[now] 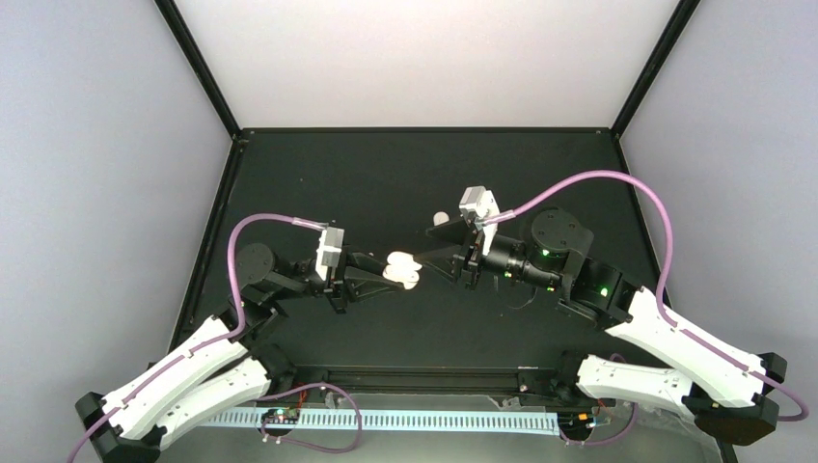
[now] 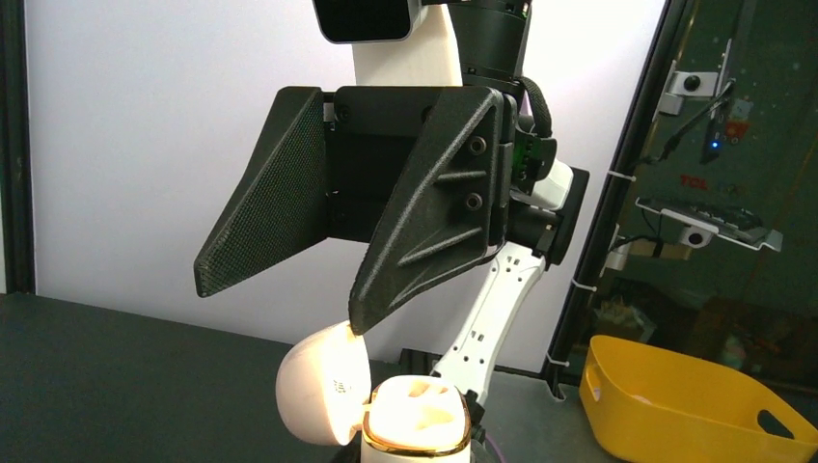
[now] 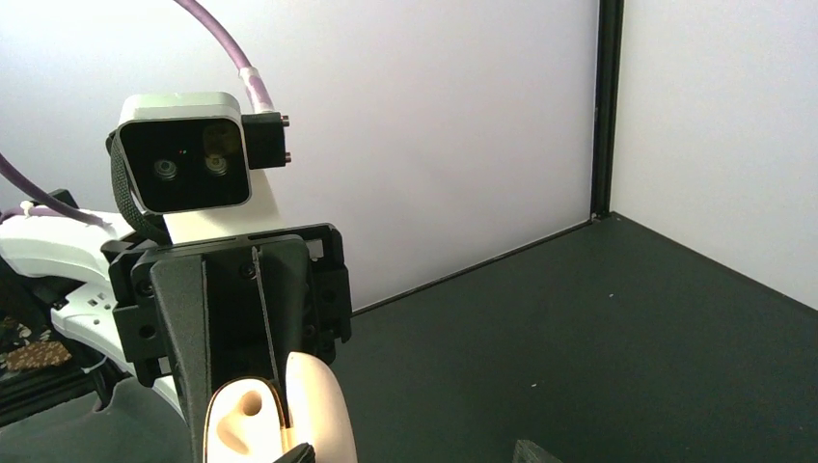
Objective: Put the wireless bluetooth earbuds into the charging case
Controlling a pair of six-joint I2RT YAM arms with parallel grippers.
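The white charging case (image 1: 402, 272) is held up by my left gripper (image 1: 384, 277), which is shut on it. In the left wrist view the case (image 2: 415, 415) has its lid (image 2: 318, 386) swung open to the side; the right wrist view shows hollow earbud slots (image 3: 241, 424) inside. My right gripper (image 1: 434, 249) is part open just right of and above the case, its fingers (image 2: 415, 231) apart with nothing seen between them. A small pale object (image 1: 441, 219) shows behind the right gripper, partly hidden.
The dark mat (image 1: 338, 174) is mostly clear behind both arms. Pale walls enclose the sides and back. A yellow basket (image 2: 675, 395) stands beyond the workspace in the left wrist view.
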